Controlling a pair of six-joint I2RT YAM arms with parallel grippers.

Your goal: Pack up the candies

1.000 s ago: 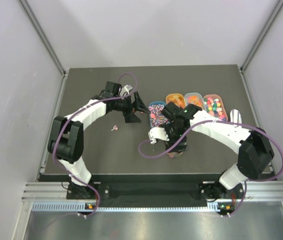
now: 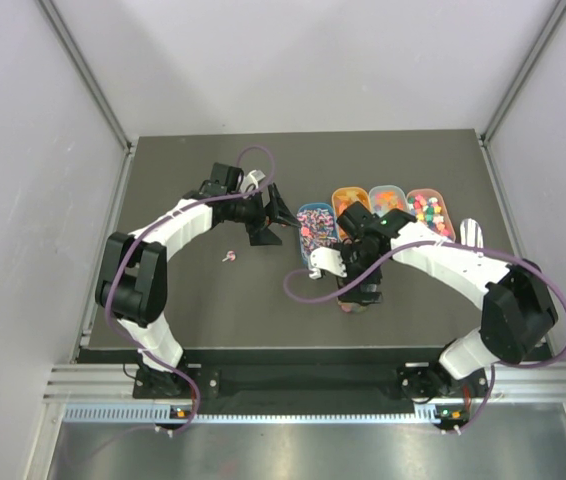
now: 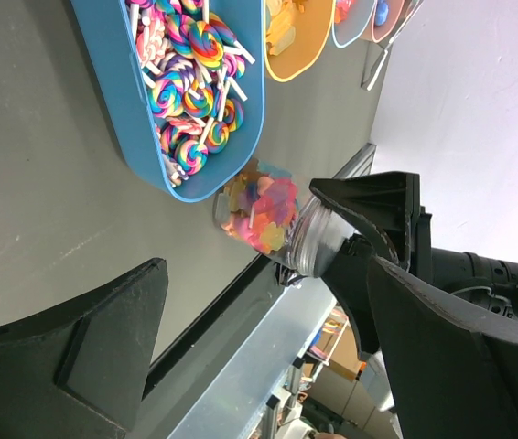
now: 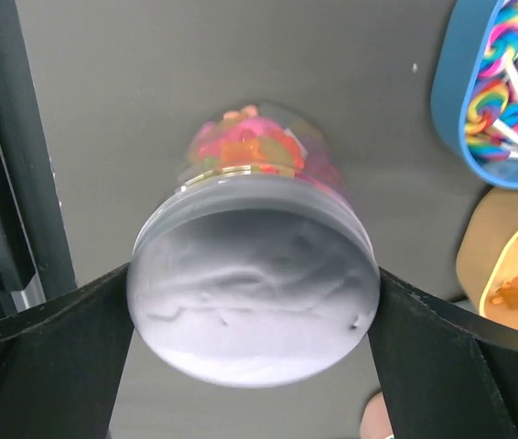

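Note:
A clear jar (image 3: 264, 212) of colourful gummy candies, also low in the top view (image 2: 351, 307), carries a silver lid (image 4: 254, 283). Around that lid are the open fingers of my right gripper, one on each side; whether they touch it I cannot tell. My left gripper is partly open, its fingertips wide apart with nothing held, just left of the blue bin (image 2: 315, 207) in the top view. Swirled lollipops (image 3: 195, 101) fill this bin. One small pink-and-white candy (image 2: 229, 256) lies alone on the table.
An orange bin (image 2: 336, 201), a pale bin (image 2: 374, 191) and a pink bin (image 2: 447, 207), each with candies, form a row right of the blue one. My right arm covers part of the table before them. The left front table is mostly clear.
My right gripper has shifted and turned slightly, toward the right in the top view. The left arm looks unchanged.

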